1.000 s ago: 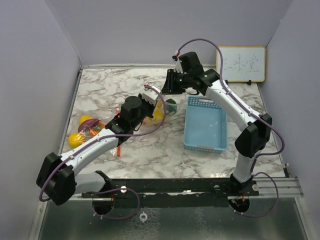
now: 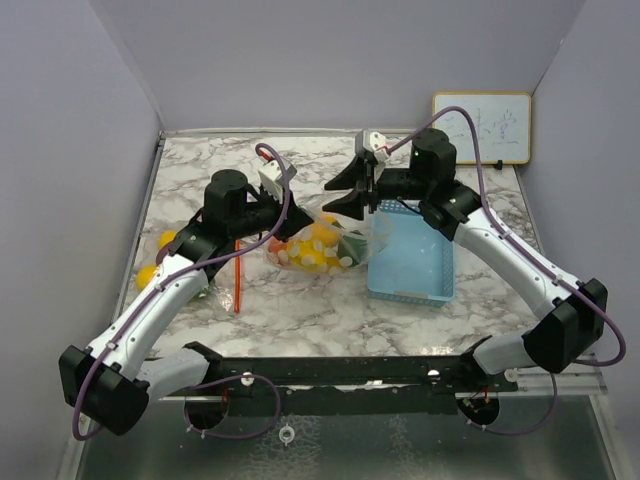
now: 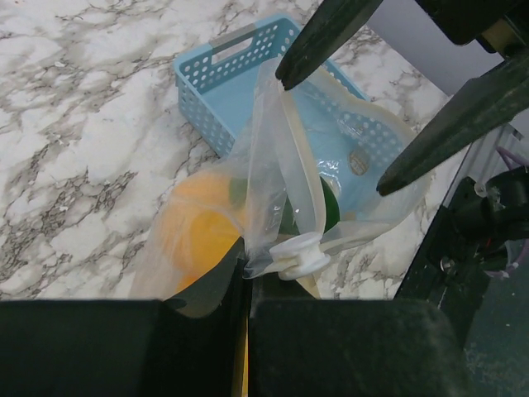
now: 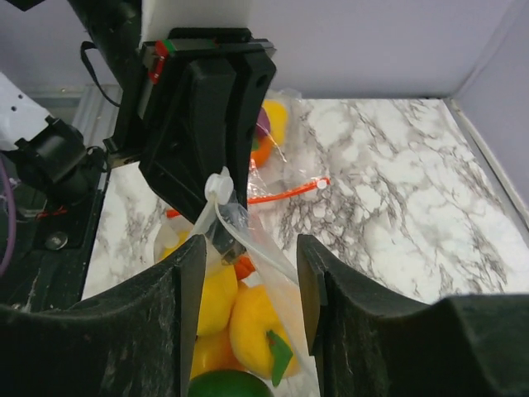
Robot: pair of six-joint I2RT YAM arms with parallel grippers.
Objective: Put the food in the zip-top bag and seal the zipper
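Note:
The clear zip top bag (image 2: 378,240) holds yellow, orange and green food (image 2: 315,248) in the middle of the table. My left gripper is shut on the bag's edge, right beside the white zipper slider (image 3: 299,255). In the right wrist view the slider (image 4: 219,185) sits at the left gripper's fingertips. The bag's mouth (image 3: 297,157) gapes, with its two rims apart. My right gripper (image 2: 338,198) stands part open over the mouth. One rim (image 4: 260,248) runs between its fingers, without being clamped.
An empty blue basket (image 2: 412,258) stands just right of the bag. At the left lies a clear bag with more food, including a yellow piece (image 2: 147,276), and a red strip (image 2: 237,278). A whiteboard (image 2: 482,127) is at the back right. The front of the table is bare.
Both grippers have moved apart, the left one leftward and the right one rightward. Since then the right gripper has come over the bag, its fingers now spread. The left keeps the bag's edge.

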